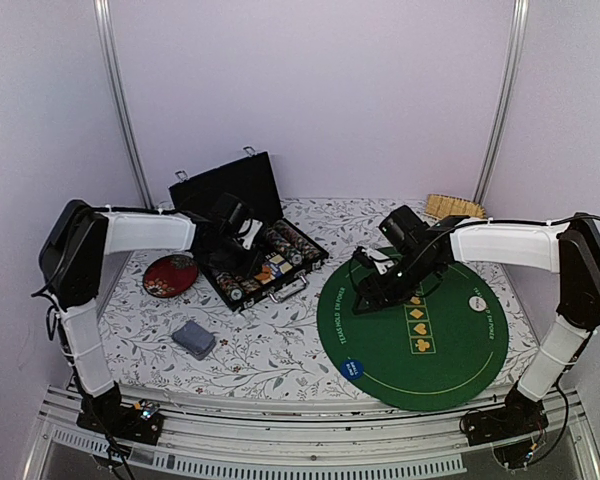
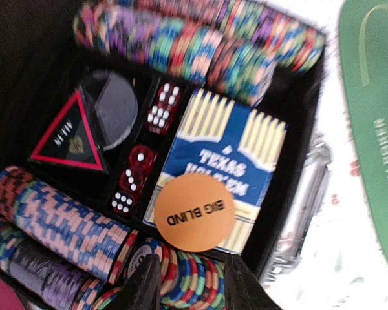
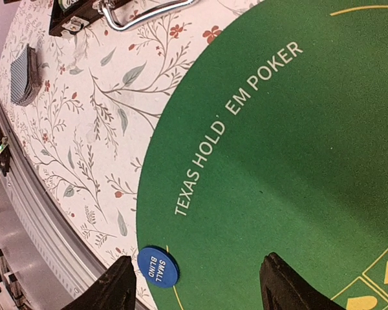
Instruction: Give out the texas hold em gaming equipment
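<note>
The open chip case holds rolls of chips, five red dice, a triangular all-in button, a Texas Hold'em card box and an orange BIG BLIND button on that box. My left gripper hangs over the case's front chip rolls; what lies between its fingers is unclear. My right gripper is open above the green poker mat. A blue SMALL BLIND button rests at the mat's edge, and a white button lies on its right.
A red round plate sits left of the case, a grey stack in front of that, and a wicker basket at the back right. The cloth between case and mat's front part is clear.
</note>
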